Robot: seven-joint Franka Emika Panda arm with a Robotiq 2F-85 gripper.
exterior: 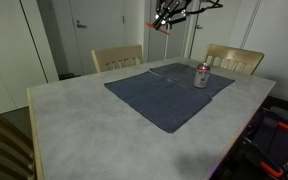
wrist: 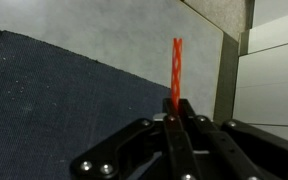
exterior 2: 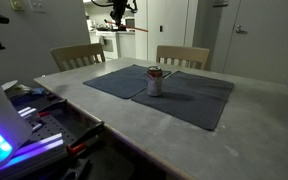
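My gripper is shut on a thin red-orange stick (wrist: 177, 65), which juts out past the fingertips in the wrist view. In exterior view 1 the stick (exterior: 158, 28) shows high above the far side of the table, held clear of the surface. The second exterior view has the gripper (exterior 2: 121, 22) near the top edge, with the stick (exterior 2: 136, 29) reaching out to its right. A silvery cup or can (exterior: 201, 75) with reddish markings stands upright on a dark mat, well apart from the gripper; it also shows as a can (exterior 2: 154, 82) in exterior view 2.
Two dark cloth mats lie on the grey table (exterior: 69, 125), one of them a near mat (exterior: 164, 100). Chairs, among them a wooden chair (exterior: 118, 58), stand along the far edge. Much of the table is bare.
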